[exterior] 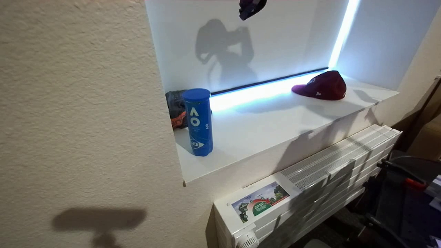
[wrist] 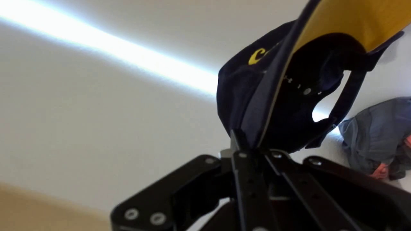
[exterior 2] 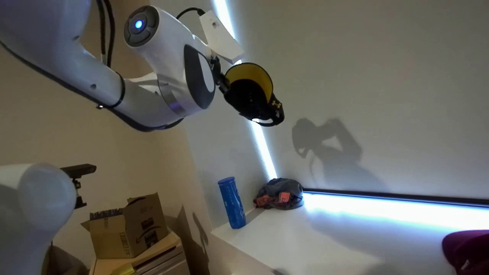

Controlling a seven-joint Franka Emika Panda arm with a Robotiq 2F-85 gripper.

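Observation:
A dark cap with a yellow under-brim (exterior 2: 256, 75) hangs in the air above the window sill, its brim pinched by my gripper (exterior 2: 224, 84). In the wrist view the shut fingers (wrist: 246, 165) meet at the edge of the brim, and the cap (wrist: 240, 82) spreads beyond them with its open inside showing. Only a small dark piece of the cap (exterior: 251, 8) enters exterior view 1 at the top edge, where the gripper is out of sight. Below, a grey cap-like bundle with orange parts (exterior 2: 282, 192) lies in the sill's corner.
A blue tube (exterior: 199, 124) stands upright near the sill's left end, in front of the grey bundle. A maroon cap (exterior: 324, 86) rests toward the right. Between them the white sill (exterior: 256, 128) is clear. A radiator (exterior: 322, 165) sits below.

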